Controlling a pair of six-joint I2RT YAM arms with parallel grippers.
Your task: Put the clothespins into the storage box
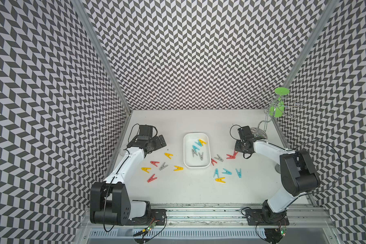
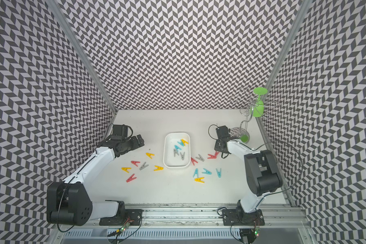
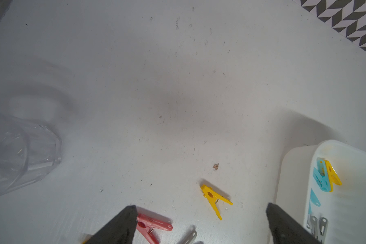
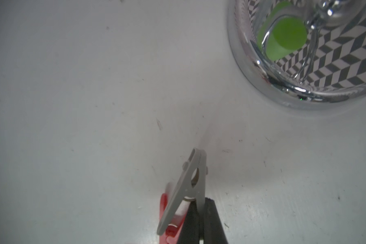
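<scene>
A grey clothespin (image 4: pixel 194 191) has one leg pinched in my right gripper, which is shut on it, tip pointing away. Red clothespin (image 4: pixel 162 209) parts show behind and beside it, partly hidden. My left gripper hangs open over the table's left side, nothing between its fingers. Below it in the left wrist view lie a yellow clothespin (image 3: pixel 213 199) and a red clothespin (image 3: pixel 152 223). At mid-table stands the white storage box (image 1: pixel 184 152), holding several blue, yellow and grey clothespins. Blue clothespins (image 1: pixel 227 172) and others are scattered right of it.
A chrome rack with green parts (image 1: pixel 277 106) stands close to the right gripper at the back right; its round base (image 4: pixel 248 61) shows in the right wrist view. A clear cup (image 3: pixel 32 150) is at the far left. The table behind the box is bare.
</scene>
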